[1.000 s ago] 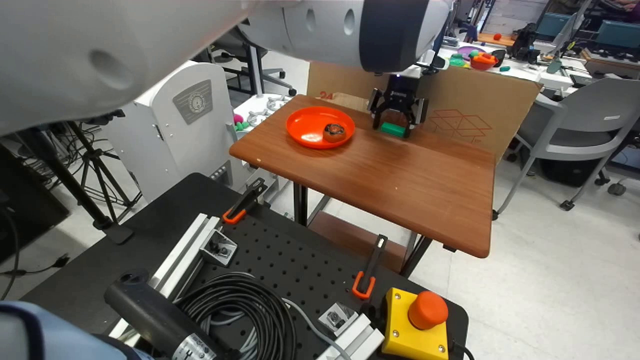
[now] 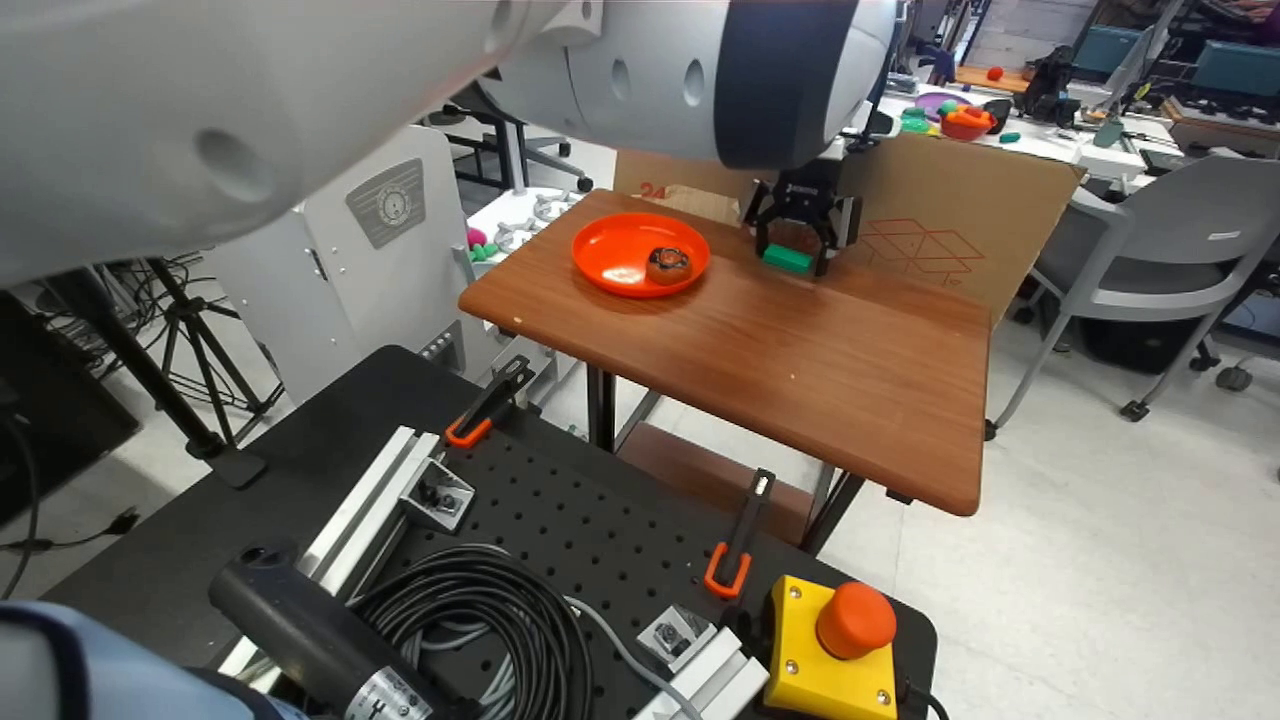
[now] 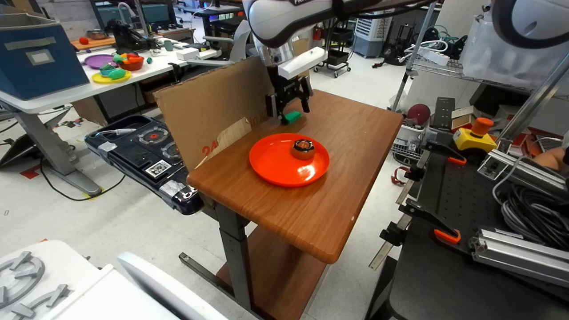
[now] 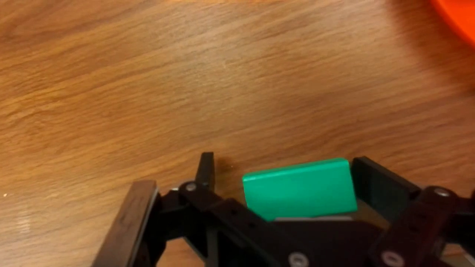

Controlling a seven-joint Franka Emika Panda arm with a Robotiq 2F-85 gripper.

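A green block lies on the brown wooden table near the cardboard sheet. My gripper is open around it, low over the table. In the wrist view the right finger is against or very close to the block's end, while a gap shows between the block and the left finger. The block's near side is partly hidden by the gripper's body. On the same table sits an orange-red plate, holding a small round brown object with a dark top.
An upright cardboard sheet stands along the table's far edge, close behind my gripper. The table's right half in exterior view 1 is clear. A black bench with clamps and a yellow emergency-stop box is in front.
My gripper has shifted slightly to the right in exterior view 1, bringing its right finger nearer the green block's end. The block and the plate look unmoved.
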